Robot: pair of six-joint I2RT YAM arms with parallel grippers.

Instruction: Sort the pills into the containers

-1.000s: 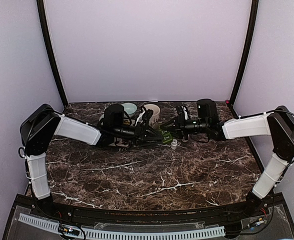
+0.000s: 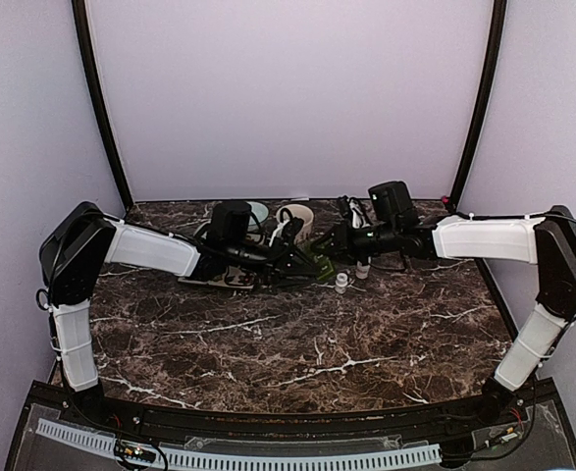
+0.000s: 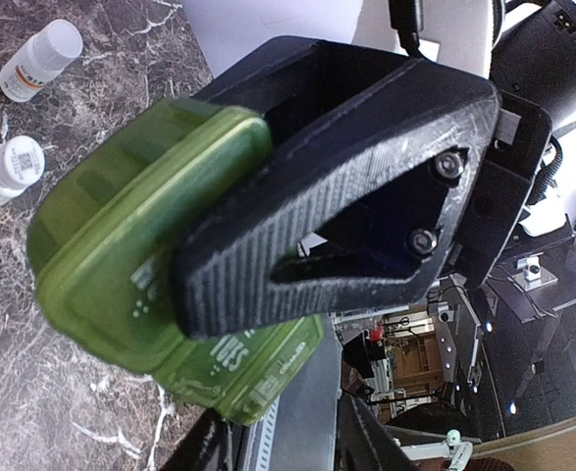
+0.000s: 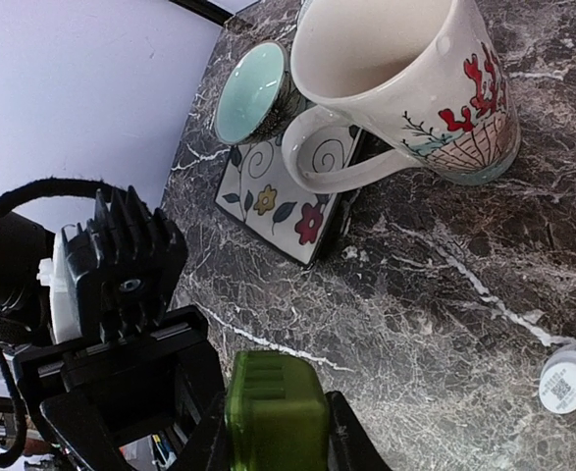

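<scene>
A green translucent pill box is held up between my two grippers above the table. My left gripper is at its lower left side, and my right gripper at its upper right. In the left wrist view black fingers lie across the box; in the right wrist view its end shows at the bottom. I cannot tell how tightly either gripper is closed. Two white pill bottles stand on the marble table below, one with an orange label.
A mug, a pale green bowl and a floral tray stand at the back left and middle. The front half of the table is clear.
My right arm has moved slightly toward the back at the wrist since a second ago. The left arm and the box have shifted only slightly from a second ago.
</scene>
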